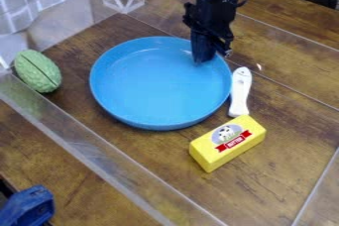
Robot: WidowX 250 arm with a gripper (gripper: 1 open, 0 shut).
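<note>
A blue plate [154, 86] lies flat on the dark wooden table in the middle. The black gripper [205, 44] is at the plate's back right rim; whether its fingers grip the rim or only touch it is unclear. A white utensil-like object [241, 92] lies just right of the plate.
A yellow box [228, 142] with a cow picture lies at the front right. A green ridged oval object [38, 69] sits at the left. A blue object [26, 207] is at the bottom left corner. The table's far right side is clear.
</note>
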